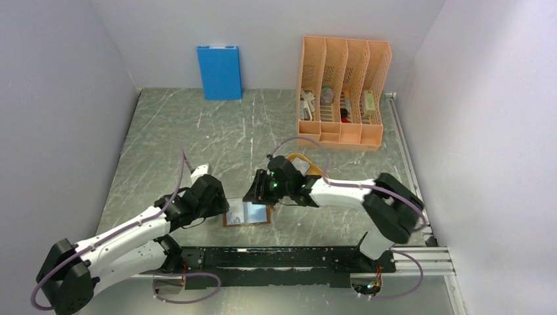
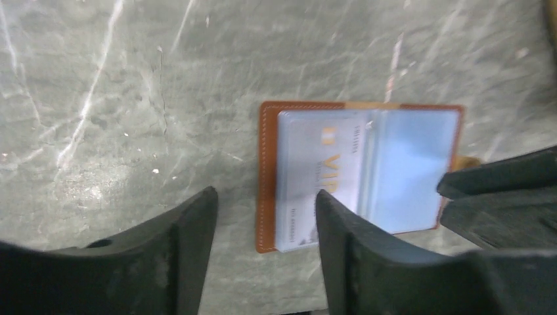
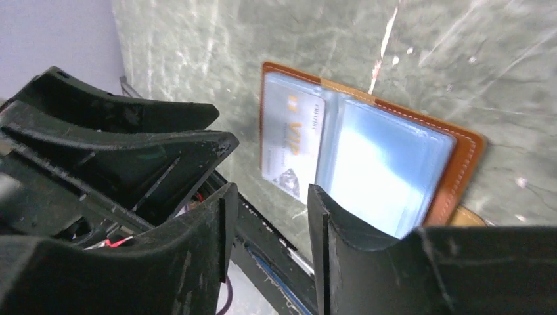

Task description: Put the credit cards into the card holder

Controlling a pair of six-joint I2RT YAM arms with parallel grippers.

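Note:
An open card holder (image 1: 256,214) with a brown border and clear sleeves lies flat at the front centre; its left side shows a pale card (image 2: 318,177) printed "VIP", its right side a blue-white sleeve (image 3: 384,170). My left gripper hangs open over the holder's left edge, nothing seen between its fingers. My right gripper is open above the holder, also empty; its fingers enter the left wrist view at right. A yellow container (image 1: 314,169) holding pale cards (image 1: 301,165) sits behind the right arm, partly hidden.
An orange divided rack (image 1: 351,134) with assorted items stands at the back right. A blue board (image 1: 219,72) is at the back left. The table's left and middle back are otherwise clear marble.

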